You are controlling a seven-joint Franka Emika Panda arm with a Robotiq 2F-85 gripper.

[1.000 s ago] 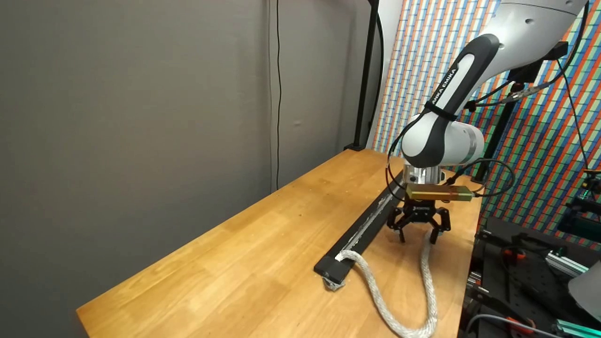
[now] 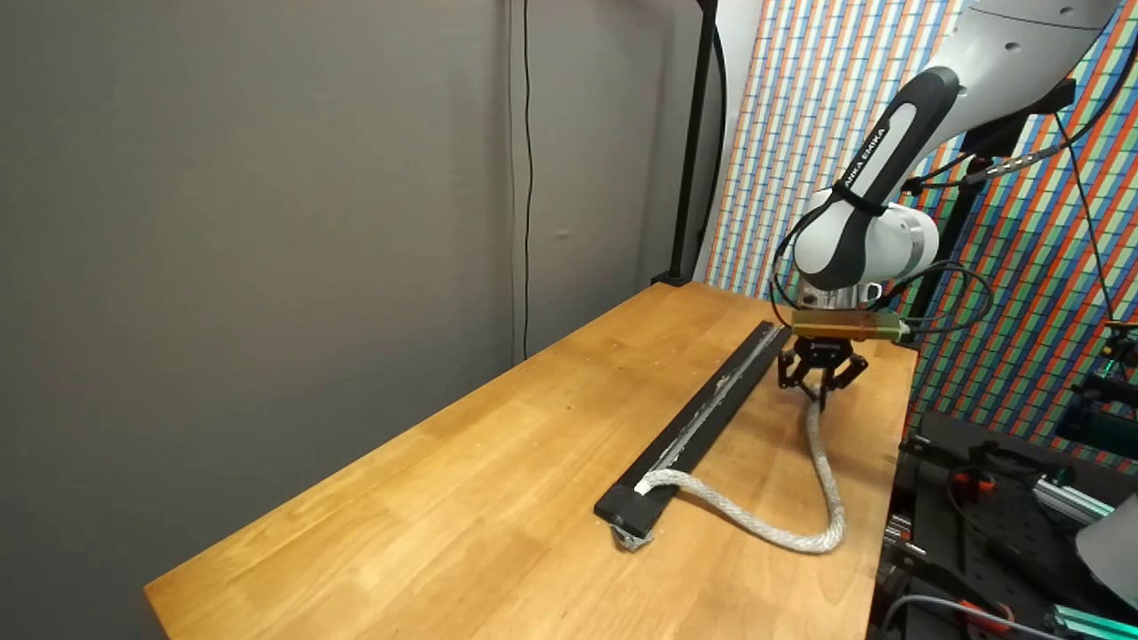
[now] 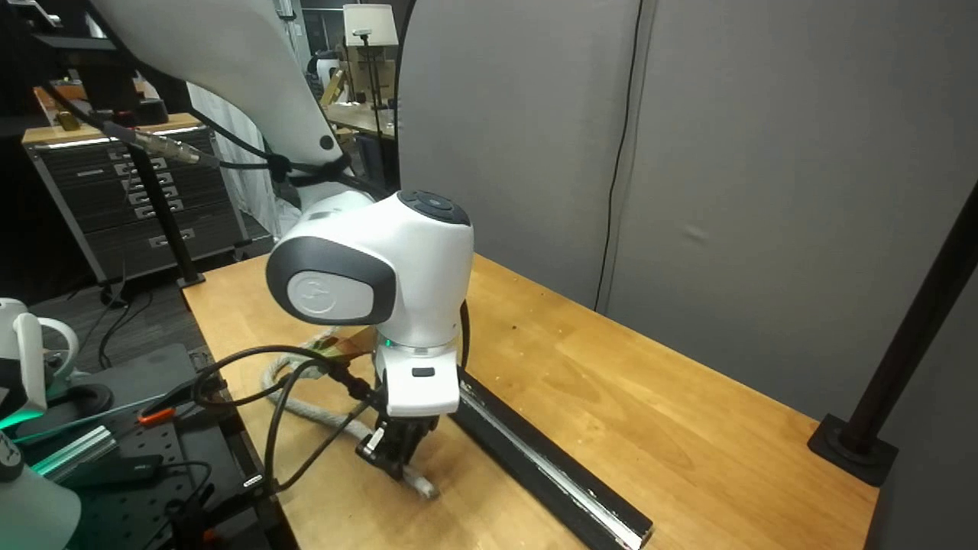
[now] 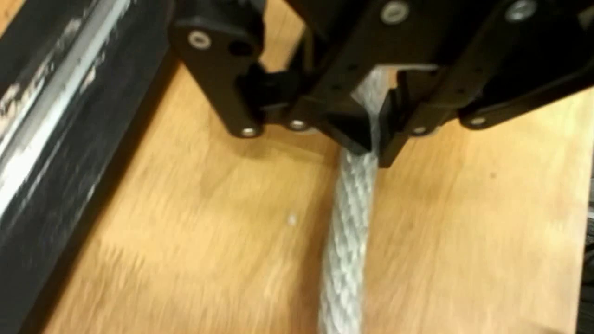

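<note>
A grey braided rope (image 2: 821, 475) curves across the wooden table, its one end at the near end of a black channel bar (image 2: 699, 422). Near its other end my gripper (image 2: 821, 396) is shut on the rope, right of the bar's far part. In the wrist view, the rope (image 4: 348, 245) runs down from between the fingertips of the gripper. A short stub of the rope (image 3: 422, 483) pokes out past the gripper (image 3: 403, 467) in exterior view 2. The bar (image 4: 106, 105) lies to the left in the wrist view, apart from the fingers.
The wooden table (image 2: 448, 507) is clear to the left of the bar. A black post (image 2: 683, 192) stands at the table's far corner. Beyond the right edge lies a dark cart (image 2: 992, 533) with tools and cables.
The gripper has closed on the rope and moved up and toward the table's far end. The rope's loop has been drawn along with it, away from the near edge.
</note>
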